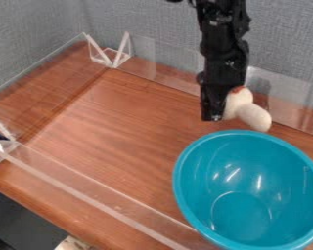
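Note:
My black gripper (219, 104) reaches down from the top at the back right, just left of a pale, mushroom-shaped object (250, 114). That object lies against the fingers, its rounded end pointing toward the front right; whether it is between the fingers cannot be made out. A large teal bowl (257, 165) stands at the front right, in front of the pale object.
The wooden table (107, 142) is clear in its middle and left. Clear panels run along the back and front left, with white brackets (112, 53) at the back left. A grey partition stands behind.

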